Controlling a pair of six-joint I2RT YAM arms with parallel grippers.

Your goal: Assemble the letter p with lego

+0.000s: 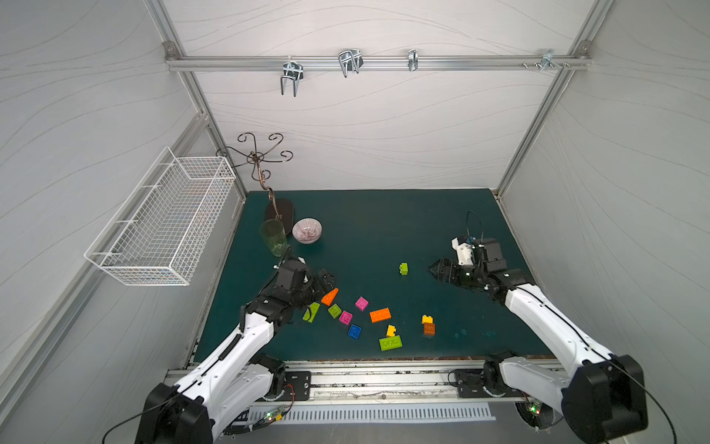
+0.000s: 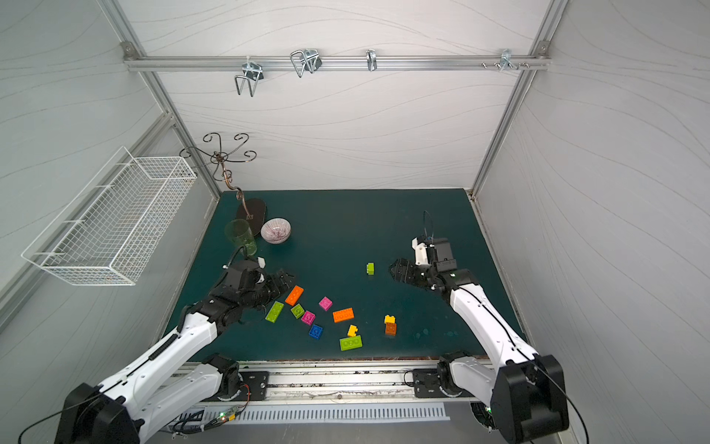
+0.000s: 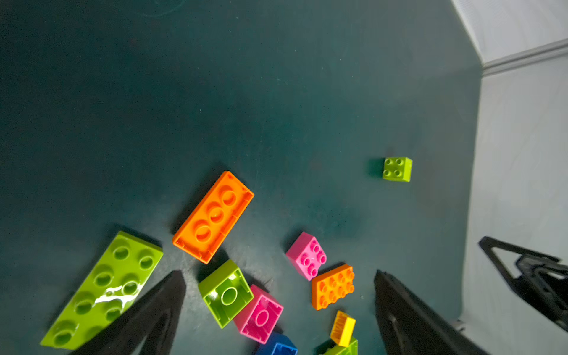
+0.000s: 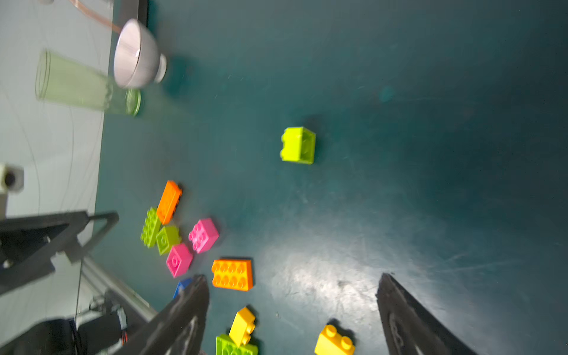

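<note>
Loose lego bricks lie on the dark green table. At the left are a long green brick [image 3: 101, 290], an orange brick [image 3: 213, 217] and a small green brick [image 3: 226, 292], the last two with undersides up. Nearby lie two pink bricks [image 3: 307, 255] and a blue brick [image 1: 354, 331]. An orange brick [image 1: 380, 315], a yellow piece [image 4: 242, 326] and a green brick [image 1: 390, 343] sit further right. A yellow piece [image 4: 334, 341] touches an orange brick [image 1: 429, 330]. One green brick [image 4: 298, 145] stands alone mid-table. My left gripper and right gripper hover open and empty.
A glass [image 1: 273, 236], a bowl [image 1: 307, 231] and a metal stand [image 2: 250, 214] occupy the back left. The wire basket [image 1: 166, 222] hangs on the left wall. Back centre and right of the table are free.
</note>
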